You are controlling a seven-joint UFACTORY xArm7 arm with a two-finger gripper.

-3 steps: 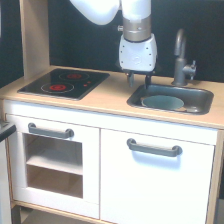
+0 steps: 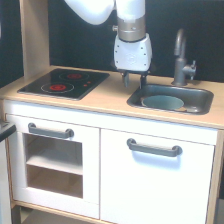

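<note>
My gripper (image 2: 134,79) hangs from the white arm, pointing down at the counter just left of the sink. Its two dark fingers stand apart, with nothing visible between them. A round grey-green dish (image 2: 163,102) lies in the dark sink basin (image 2: 199,102); the gripper is above and to its left, not touching it. Whether the fingertips touch the counter cannot be told from this view.
A dark faucet (image 2: 181,62) rises behind the sink, to the right of my gripper. At the left of the wooden counter (image 2: 98,101) is a black cooktop (image 2: 65,83). Below are an oven door (image 2: 55,133) and a white cabinet door (image 2: 150,185), both shut.
The arm and gripper have shifted a little to the left. The dish and the rest of the kitchen look the same.
</note>
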